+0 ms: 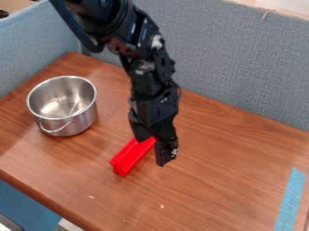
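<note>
A red bar-shaped object (130, 158) lies diagonally on the wooden table, its upper end hidden behind my black gripper (154, 140). The gripper hangs low over that end; whether its fingers are apart or closed on the bar cannot be made out. A steel pot (61, 105) with a handle stands to the left of the bar, apart from it.
Grey padded walls (237, 63) border the table (205, 194) at the back and left. A light blue strip (290, 198) lies along the right edge. The right half of the table is bare.
</note>
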